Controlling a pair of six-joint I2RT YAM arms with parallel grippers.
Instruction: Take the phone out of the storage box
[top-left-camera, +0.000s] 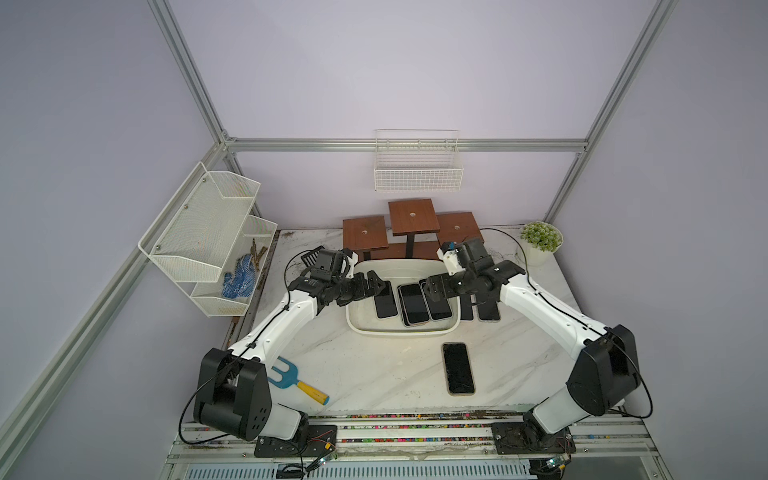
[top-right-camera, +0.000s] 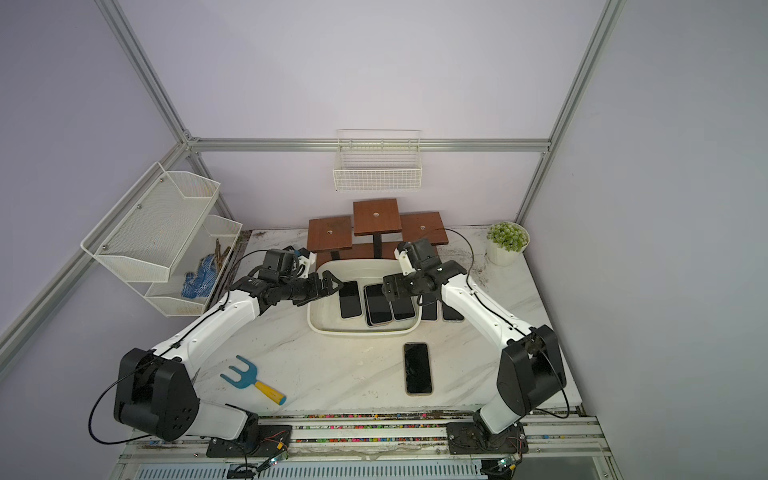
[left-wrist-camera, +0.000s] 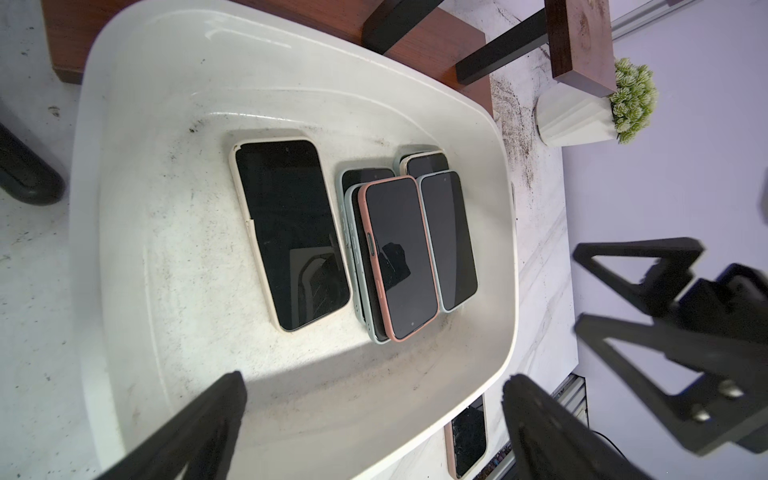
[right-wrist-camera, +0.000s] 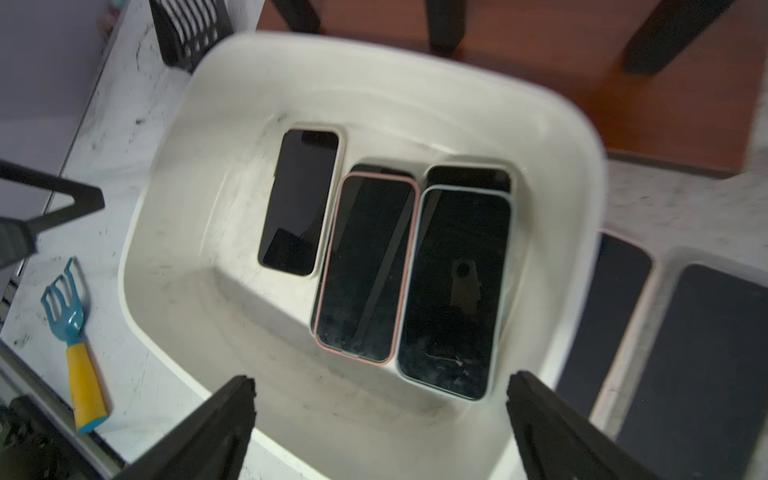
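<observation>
In a white oval storage box (top-left-camera: 369, 329) lie several dark-screened phones. A cream-cased phone (left-wrist-camera: 292, 232) lies alone toward the left. Beside it, a pink-cased phone (right-wrist-camera: 368, 268) rests on top of another, and a pale-blue-cased phone (right-wrist-camera: 456, 292) overlaps one on the right. My left gripper (top-left-camera: 374, 285) is open over the box's left side, with nothing between its fingers. Over the box's right part hovers my right gripper (top-left-camera: 434, 288), also open and empty; its fingertips (right-wrist-camera: 216, 424) stand apart above the phones.
Two phones lie right of the box. Another phone (top-left-camera: 457, 369) lies in front. Behind stands a wooden riser (top-left-camera: 365, 233). A toy fork (top-left-camera: 300, 380) sits front left, a potted plant (top-left-camera: 541, 240) back right. The front table is mostly clear.
</observation>
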